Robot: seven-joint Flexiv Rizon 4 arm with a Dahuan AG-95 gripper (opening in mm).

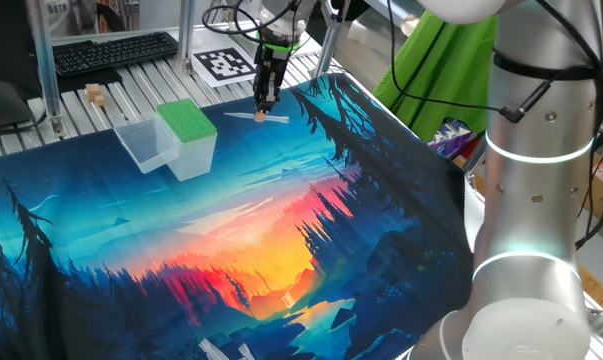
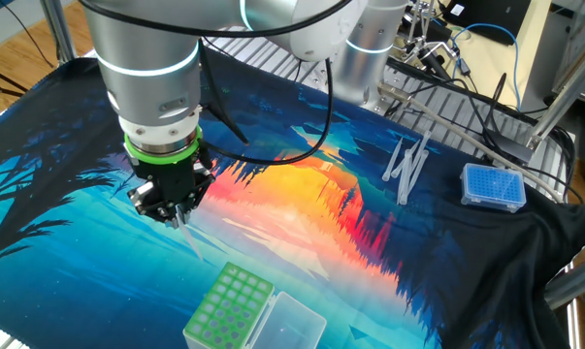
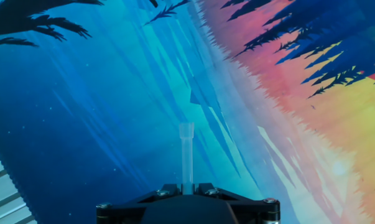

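A clear, slender pipette tip (image 3: 187, 155) pokes out from between the black fingers of my gripper, its wider end pointing away from them in the wrist view. The fingers are shut on it. In exterior view 1 the tip (image 1: 275, 119) lies nearly level across the gripper (image 1: 261, 114), over the blue cloth's far edge. From the other side, the same tip (image 2: 189, 236) slants below the gripper (image 2: 179, 215). A clear box with a green perforated top (image 2: 232, 302) stands close by, its lid (image 2: 290, 325) open to one side.
Several loose pipette tips (image 2: 406, 173) lie on the dark cloth, with a blue-topped rack (image 2: 493, 185) nearby. A keyboard (image 1: 116, 54), a printed marker (image 1: 224, 65) and a small wooden block (image 1: 96, 95) sit beyond the cloth. Its colourful middle is clear.
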